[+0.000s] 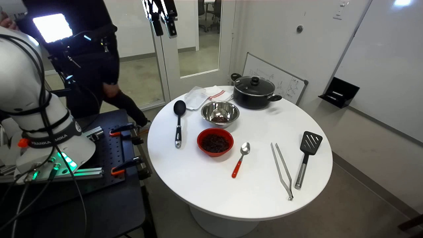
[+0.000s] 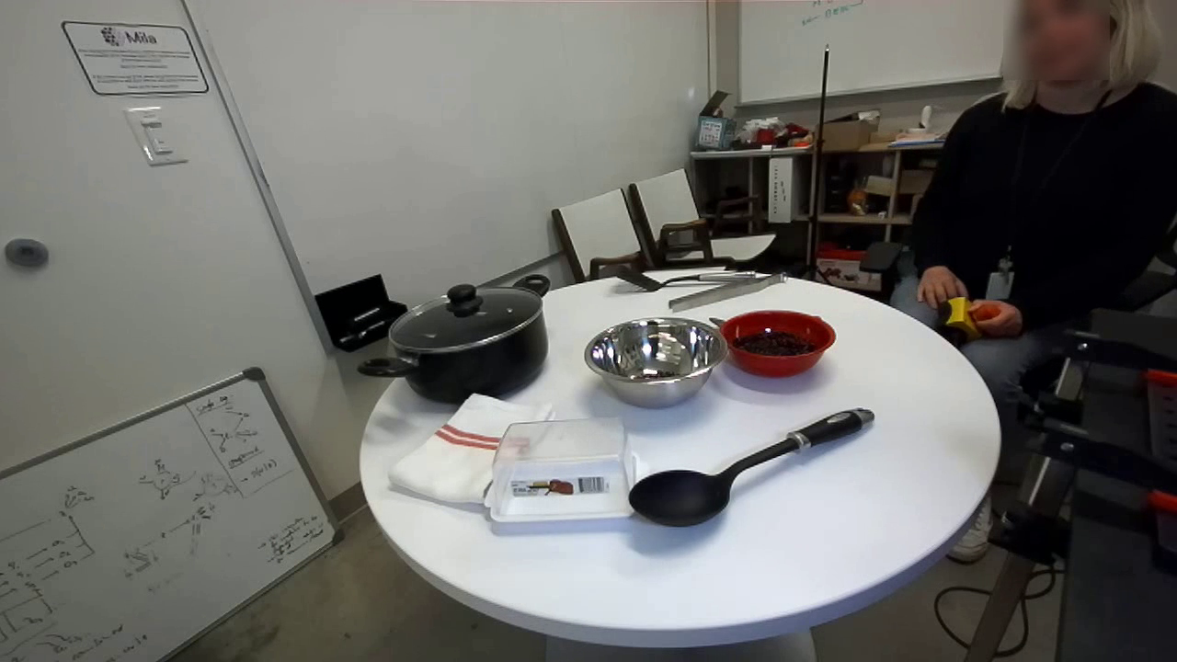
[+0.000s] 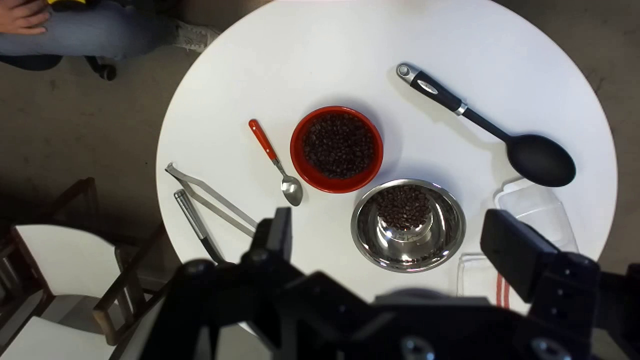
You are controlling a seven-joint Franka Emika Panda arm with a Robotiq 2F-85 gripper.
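Note:
High above the round white table (image 1: 190,178), my gripper (image 1: 164,33) is open with nothing between its fingers. In the wrist view its two dark fingers (image 3: 279,234) stand far apart. A red bowl (image 3: 379,150) full of dark beans sits near the table's middle. Close beside it, a steel bowl (image 3: 408,264) holds a smaller heap of beans. A spoon with a red handle (image 3: 262,138) lies by the red bowl. The black serving spoon (image 3: 540,159) rests on the other side, and metal tongs (image 1: 282,170) and a slotted spatula (image 1: 311,143) lie further off.
A black lidded pot (image 2: 469,342) stands at the table's edge by the wall. Near it are a white cloth with red stripes (image 2: 469,441) and a clear plastic box (image 2: 563,480). A seated person (image 2: 1048,199) is close to the table. Bare tabletop lies around the utensils.

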